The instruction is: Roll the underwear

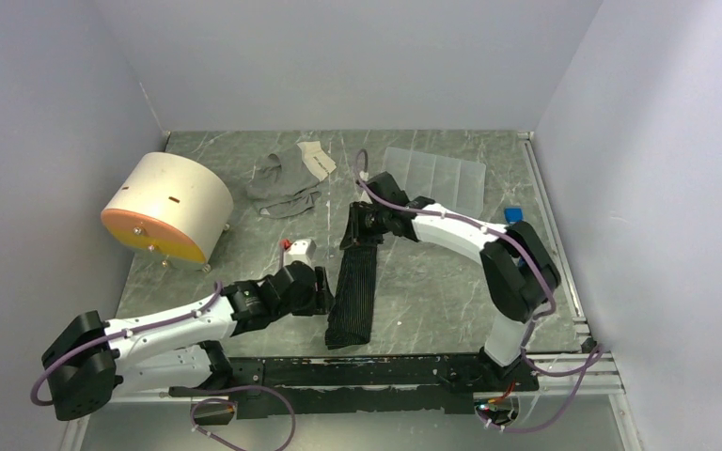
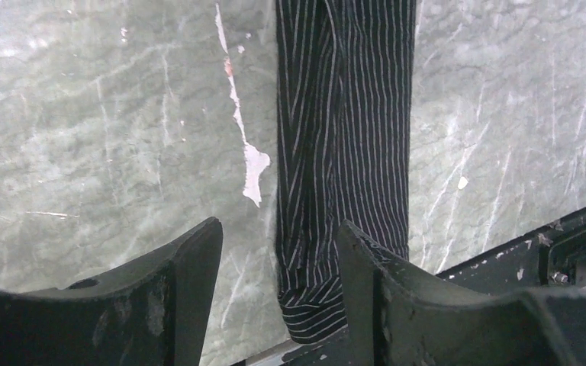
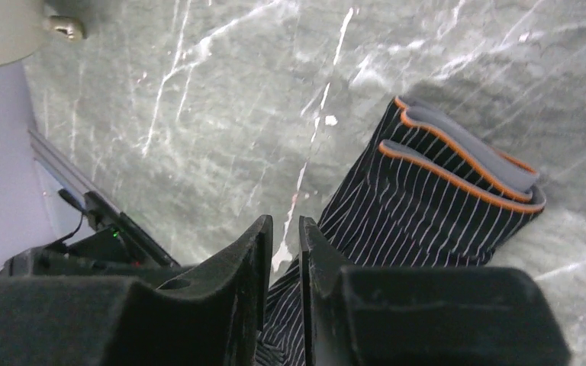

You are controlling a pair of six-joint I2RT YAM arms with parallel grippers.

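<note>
The black pinstriped underwear (image 1: 352,310) lies as a long folded strip in the middle front of the table; its far end shows stacked orange-edged layers (image 3: 458,183) in the right wrist view. My left gripper hangs over the strip's near part in the left wrist view, open, with the cloth below between its fingertips. My right gripper is above the strip near its far end, fingertips close together with a narrow gap; whether it touches cloth I cannot tell.
A cream cylinder (image 1: 164,202) stands at the left. A grey cloth (image 1: 282,188) with a pale label lies at the back, a clear divided tray (image 1: 451,174) at the back right, a blue object (image 1: 513,214) at the right. Bare table surrounds the strip.
</note>
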